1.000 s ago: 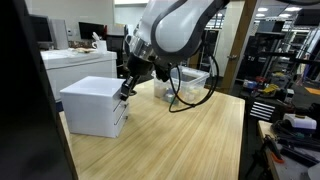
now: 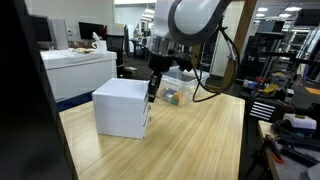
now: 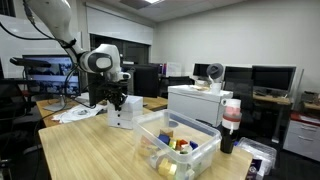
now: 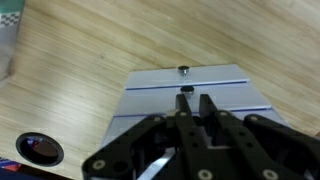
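On the table stands a white box-shaped drawer unit (image 2: 118, 108), its drawer side facing the arm. My gripper (image 2: 153, 90) points down right at the top of that side, close against it. In the wrist view, pale drawer fronts (image 4: 150, 100) carry two small dark knobs, the outer knob (image 4: 183, 70) and an inner knob (image 4: 187, 90). Dark gripper fingers (image 4: 208, 106) reach the unit beside the inner knob. Whether they pinch anything, or how wide they stand, is unclear. In exterior view 2 the arm partly covers the unit (image 3: 126, 118).
A clear bin (image 3: 205, 162) holding colourful items stands on the table, with a dark bottle (image 3: 231, 128) beside it. A dark round object (image 4: 40, 148) shows near the unit in the wrist view. The wooden tabletop (image 2: 190, 135) in front of the drawers is bare.
Gripper and drawer unit have both shifted to the right in exterior view 1, staying close together. The unit has turned slightly. No drawer visibly slid out.
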